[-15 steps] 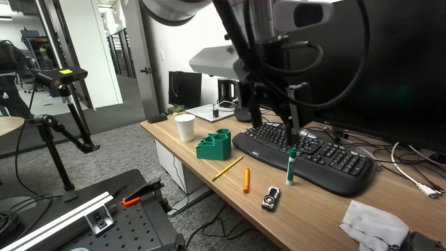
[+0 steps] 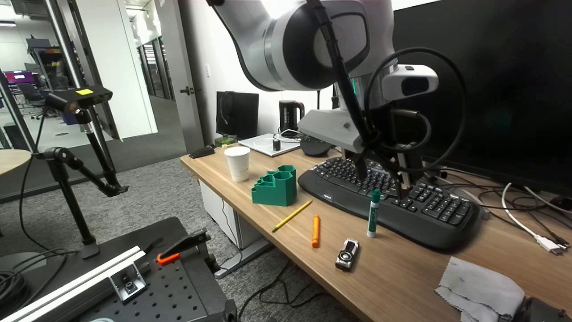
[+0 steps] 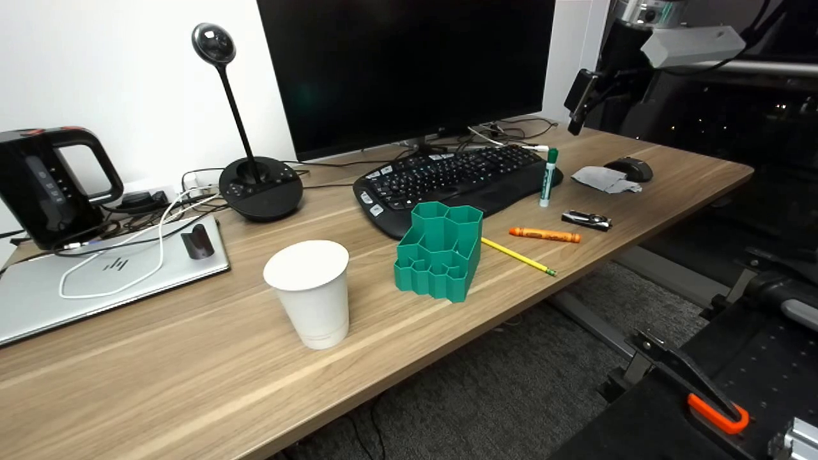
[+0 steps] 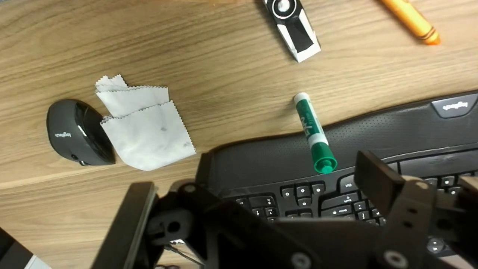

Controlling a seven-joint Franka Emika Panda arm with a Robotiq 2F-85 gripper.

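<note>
My gripper (image 2: 380,185) hangs over the black keyboard, its fingers spread wide and nothing between them. In the wrist view a green-capped marker (image 4: 312,127) shows ahead of the open gripper, its cap toward the gap. That marker (image 3: 548,177) stands upright on the desk at the keyboard's front edge, apart from the fingers. Nearer the desk's front lie an orange crayon (image 2: 316,230), a yellow pencil (image 2: 292,215) and a small black-and-silver object (image 2: 347,254). The green stepped holder (image 3: 437,257) is on the desk beyond the pencil; its visible compartments look empty.
A white cup (image 3: 310,295) stands beside the holder. The keyboard (image 2: 386,198) and monitor (image 3: 414,69) bound the rear. A grey cloth (image 4: 145,125) and mouse (image 4: 80,132) lie together at one side. Bare desk surrounds the marker's front side.
In exterior view 1 the gripper has shifted right and somewhat lower, still open. The marker and other desk objects have not moved. A person in the left background has gone from view.
</note>
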